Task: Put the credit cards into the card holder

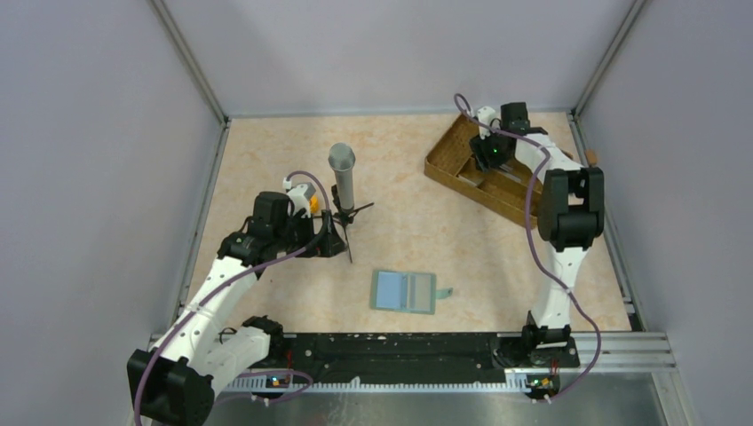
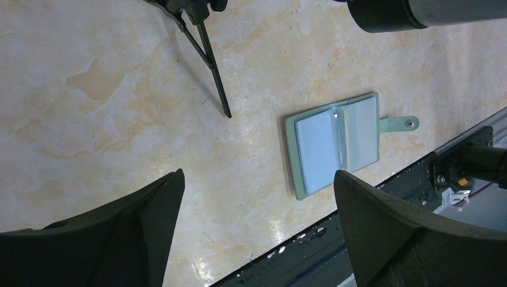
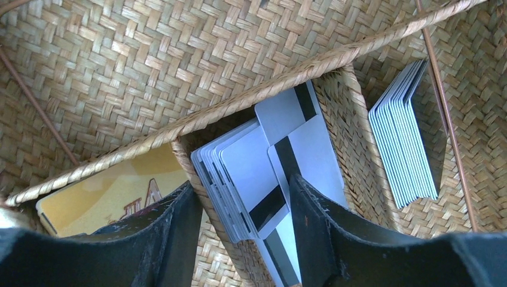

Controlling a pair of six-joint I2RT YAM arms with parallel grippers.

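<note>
Several pale blue cards with black stripes, the credit cards, lie loosely stacked in a narrow compartment of the woven basket. My right gripper is down over that compartment, its fingers apart on either side of part of the stack; whether they touch the cards cannot be made out. Open on the table at front centre is the green card holder, with a blue card in its left side and a clear pocket at right. My left gripper stands open and empty, left of the holder.
Another row of cards stands in the neighbouring compartment, and a yellow card lies on the other side. A grey cylinder on a tripod rises beside the left gripper. Between holder and basket the table is clear.
</note>
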